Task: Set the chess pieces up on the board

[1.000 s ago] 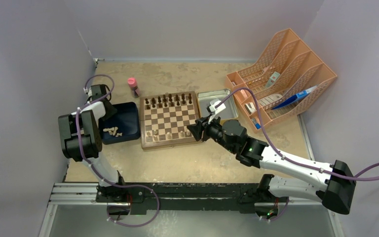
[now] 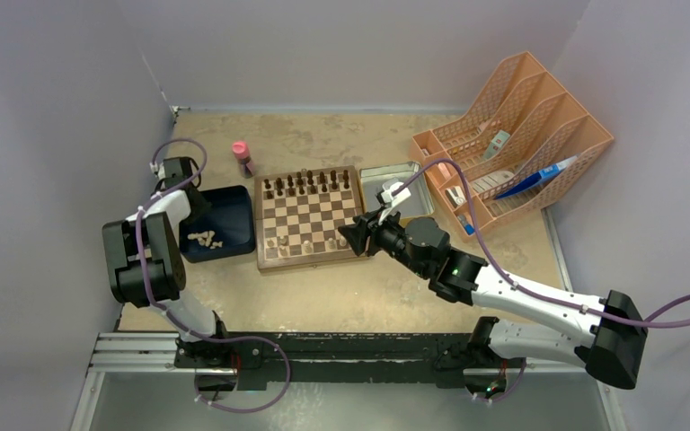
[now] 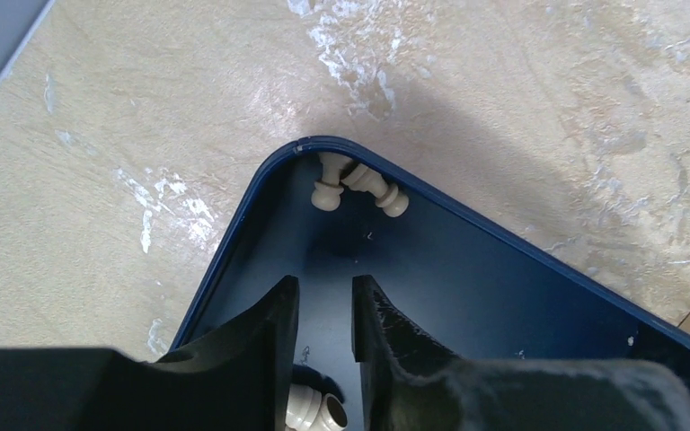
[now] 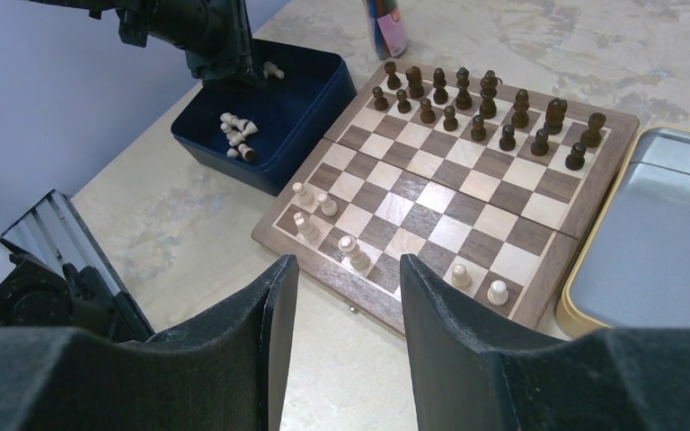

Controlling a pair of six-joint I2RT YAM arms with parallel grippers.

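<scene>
The chess board (image 2: 310, 218) lies in mid-table. Dark pieces (image 4: 478, 127) stand in two rows along its far side; several light pieces (image 4: 353, 252) stand near the front edge. More light pieces (image 2: 205, 239) lie loose in the dark blue bin (image 2: 219, 260). Over that bin is my left gripper, fingers apart and nothing between them. Ahead of it, two light pieces (image 3: 373, 189) lie together in a bin corner, and another light piece (image 3: 313, 409) shows partly behind a finger. Above the board's front right corner my right gripper stands open and empty.
Right of the board is a metal tray (image 4: 674, 242), close to its edge. A pink-capped bottle (image 2: 241, 153) stands behind the bin. The orange organizer (image 2: 512, 135) fills the back right. Bare table (image 2: 359, 301) lies in front of the board.
My left arm has shifted slightly to the left at the bin. The right gripper has edged a little left over the board corner. Pieces on the board look unmoved.
</scene>
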